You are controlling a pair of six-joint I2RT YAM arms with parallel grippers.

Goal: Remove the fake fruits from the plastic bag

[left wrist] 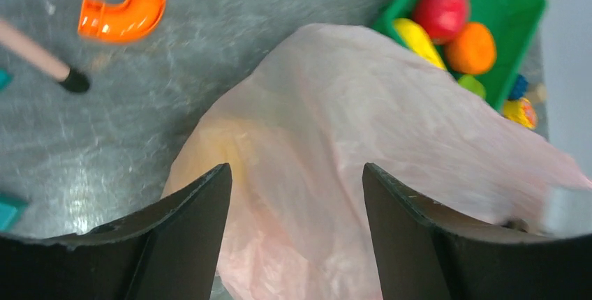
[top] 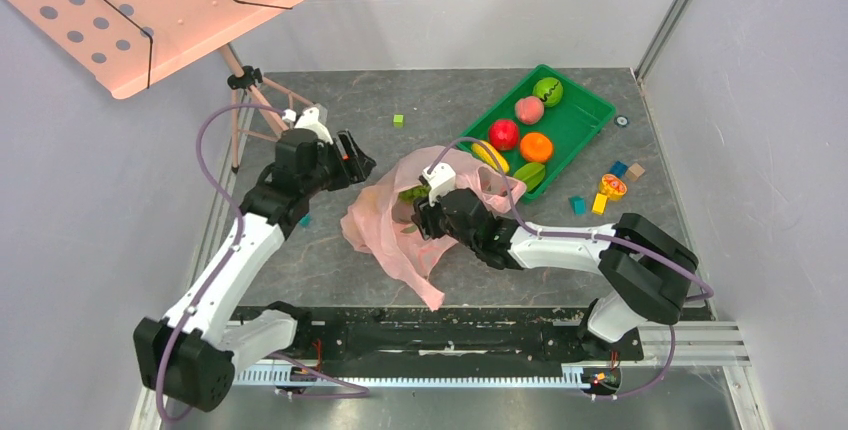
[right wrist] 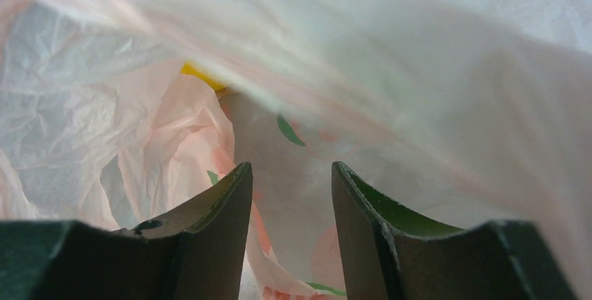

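The pink plastic bag point(top: 375, 235) lies crumpled mid-table, something green showing inside in the top view and something yellow point(right wrist: 200, 72) in the right wrist view. My left gripper point(top: 355, 160) is open above and left of the bag, fingers empty in its wrist view point(left wrist: 297, 174). My right gripper point(top: 430, 220) is down in the bag; its fingertips point(right wrist: 243, 174) stand apart with bag plastic around them, and I cannot tell what, if anything, they grip.
The green tray point(top: 575, 125) at upper right holds several fruits. An orange elbow piece point(left wrist: 122, 21), small blocks point(top: 598, 205) and a half fruit point(top: 612, 188) lie on the grey table. The tripod board stands at upper left.
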